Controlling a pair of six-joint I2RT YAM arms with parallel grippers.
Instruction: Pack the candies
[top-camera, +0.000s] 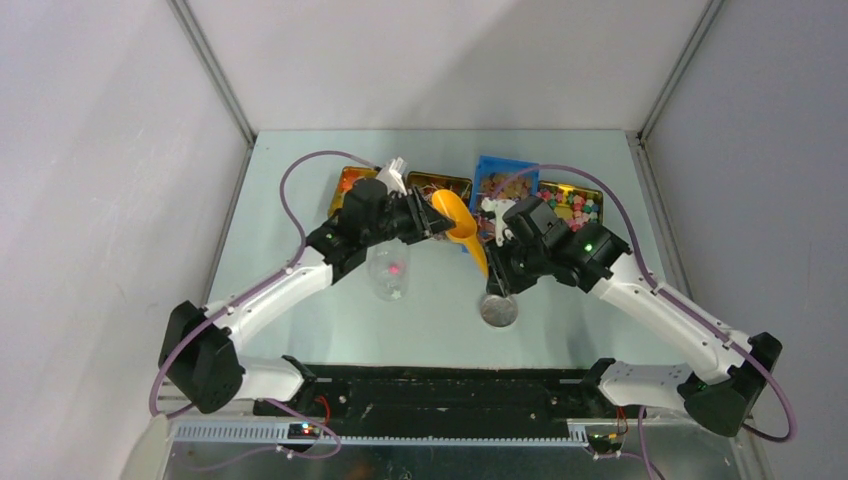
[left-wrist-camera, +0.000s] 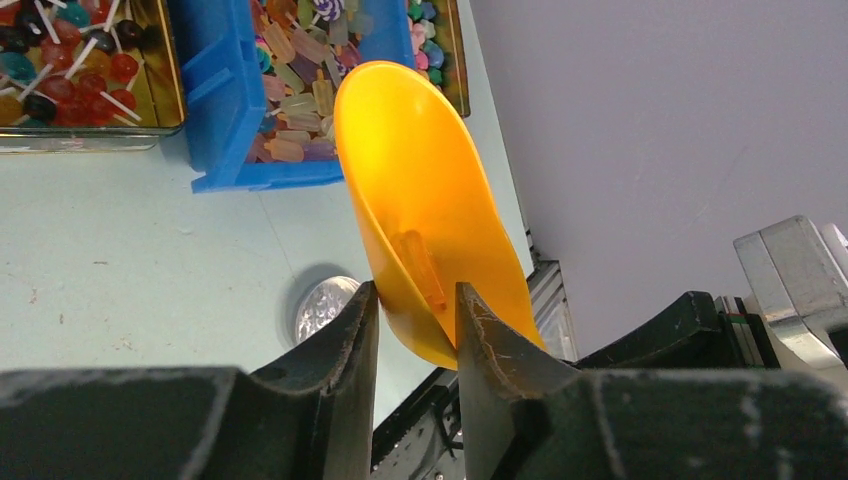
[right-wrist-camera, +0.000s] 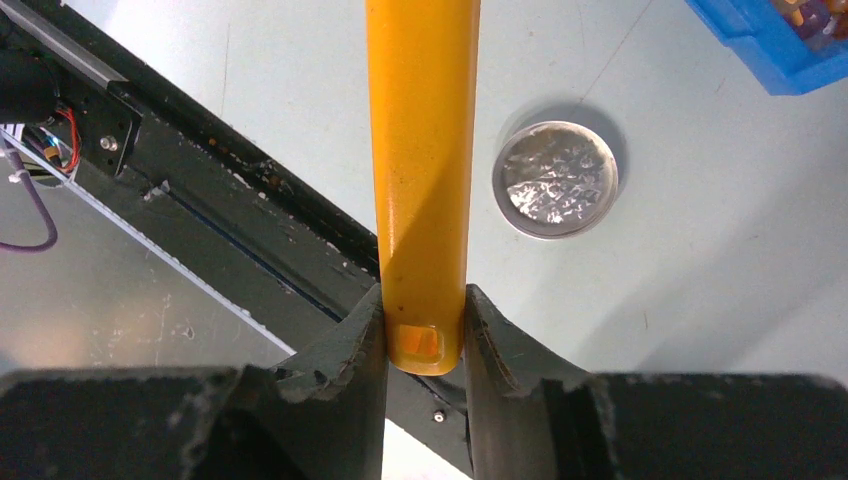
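A yellow scoop (top-camera: 453, 215) (left-wrist-camera: 440, 200) (right-wrist-camera: 420, 150) spans both grippers. My right gripper is shut on its handle. My left gripper has its fingertips at the scoop's wide end, around its rim; how tightly they close is unclear. A clear jar (top-camera: 388, 275) with something pink inside stands left of centre. A round metal lid (top-camera: 499, 311) (right-wrist-camera: 552, 185) lies below the scoop.
Along the back sit a blue bin of candies (left-wrist-camera: 215, 120), a tray of lollipops (left-wrist-camera: 150, 125), a tray of colourful candies (top-camera: 583, 205) and another tray (top-camera: 345, 195). The front of the table is mostly clear.
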